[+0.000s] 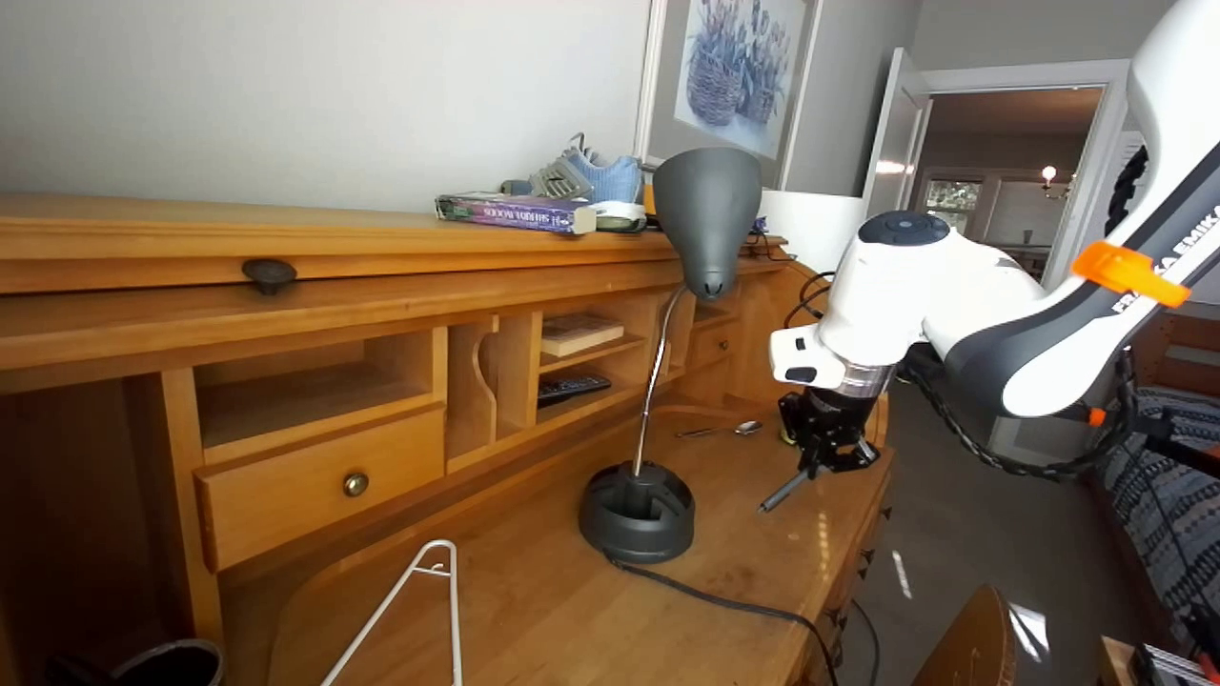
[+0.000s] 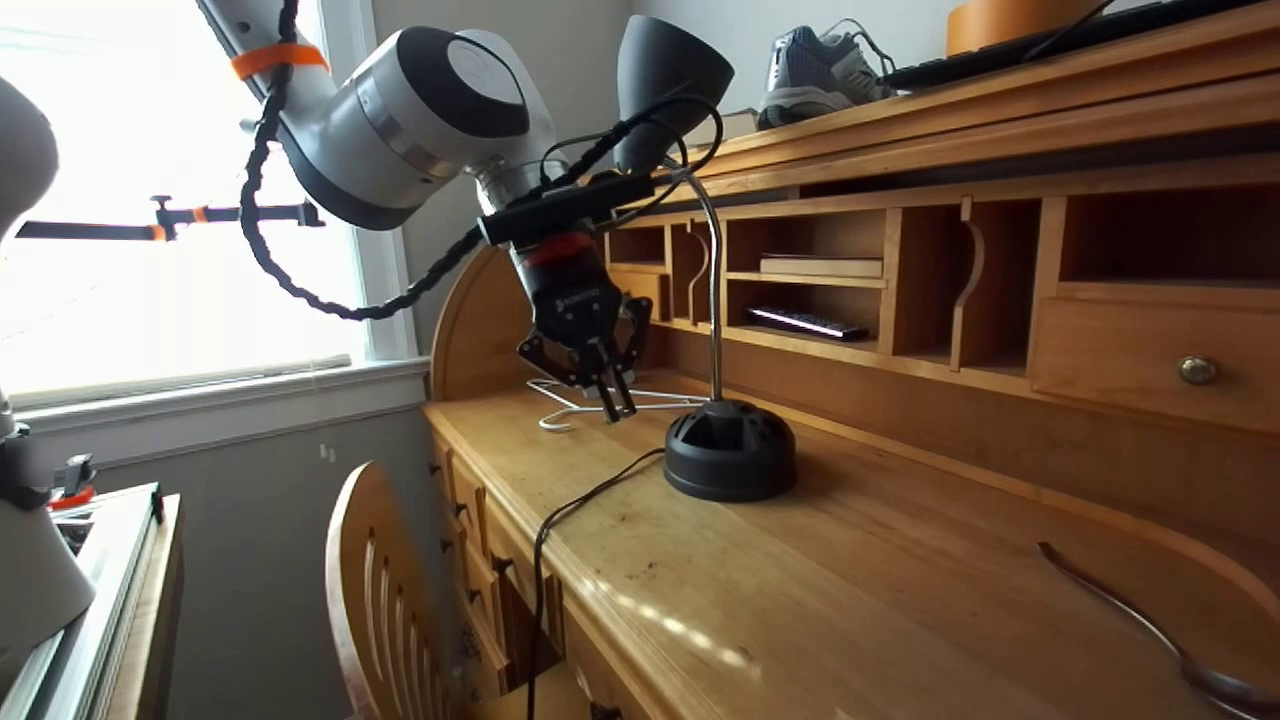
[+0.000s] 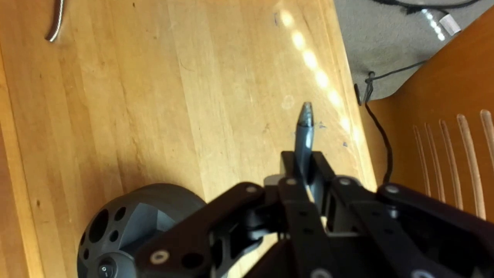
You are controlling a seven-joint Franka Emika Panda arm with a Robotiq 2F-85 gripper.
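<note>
My gripper [image 1: 809,467] is shut on a dark grey pen [image 1: 784,493]. It hangs above the desk, to the right of the lamp in exterior view 1. From the wrist, the pen [image 3: 304,134] sticks out past the fingertips with its pointed end over bare wood, and its rear part is hidden between the fingers. Exterior view 2 shows the gripper [image 2: 618,406] near the lamp's neck, but the pen is hard to make out there. The lamp's black base [image 1: 637,514] has a hollow and several round holes [image 3: 98,226] in its top.
A tall lamp shade [image 1: 708,217] stands above the base, and its cord [image 1: 721,600] runs over the desk's front edge. A white hanger [image 1: 455,606] and a spoon [image 2: 1152,630] lie on the desk. A chair [image 2: 372,588] is in front. Bare desktop [image 3: 153,92] is wide.
</note>
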